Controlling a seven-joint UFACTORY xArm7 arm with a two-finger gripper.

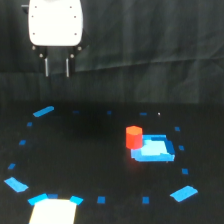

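My gripper (57,75) hangs high at the upper left, against the dark curtain. Its two thin fingers stand apart with nothing between them. Well to its right and lower down, a red-orange block (133,136) sits at the left back corner of a small blue tray (153,159) with a pale inside. The block overlaps the tray's rim in this view; whether it rests inside or against the edge I cannot tell.
Blue tape marks lie on the black table, such as a strip (184,193) at the right and another (16,185) at the left. A cream-coloured block-like thing (52,212) stands at the bottom left edge. The table's middle is clear.
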